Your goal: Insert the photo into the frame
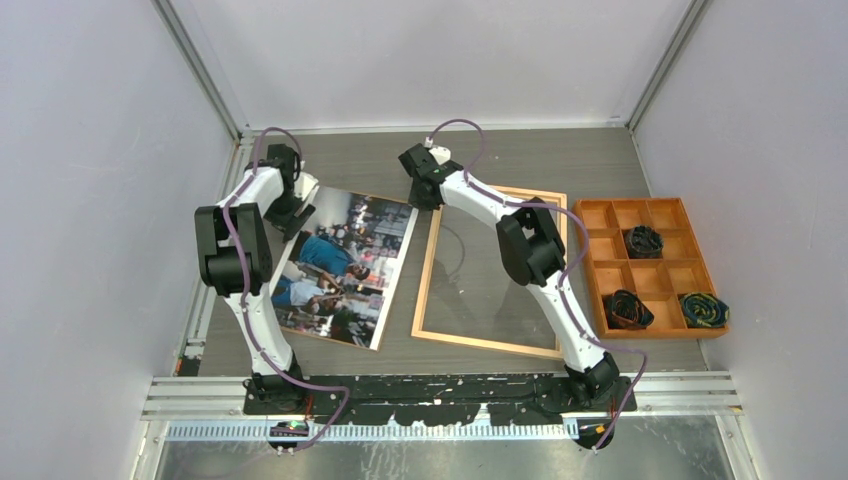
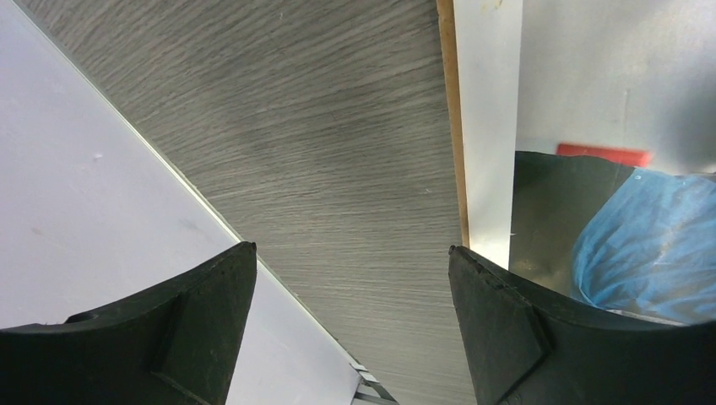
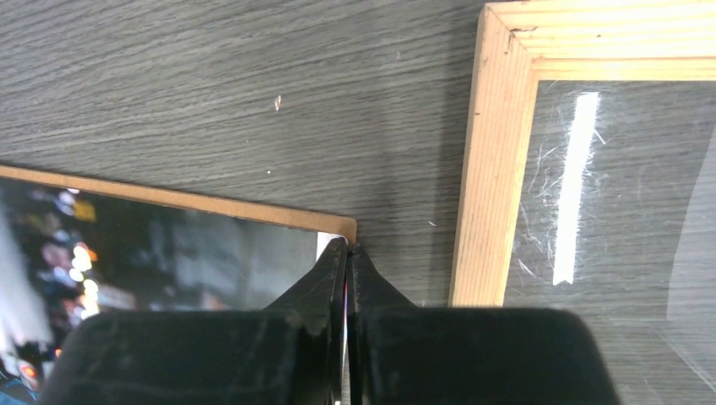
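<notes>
The photo (image 1: 340,265), a crowd scene with a white border on a thin brown backing, lies flat left of the wooden frame (image 1: 428,290). My left gripper is open near its upper left edge; the right finger (image 2: 498,321) overlaps the photo's white border (image 2: 494,152) in the left wrist view, and bare table shows between the fingers. My right gripper is shut, its tips at the photo's upper right corner (image 3: 329,236). Whether the thin edge is between them cannot be told. The frame's clear pane (image 3: 633,186) shows in the right wrist view.
An orange compartment tray (image 1: 650,268) with several dark coiled items stands at the right. A narrow strip of table (image 3: 405,194) separates photo and frame. The left wall (image 2: 127,219) is close to my left gripper. Clear table lies behind both.
</notes>
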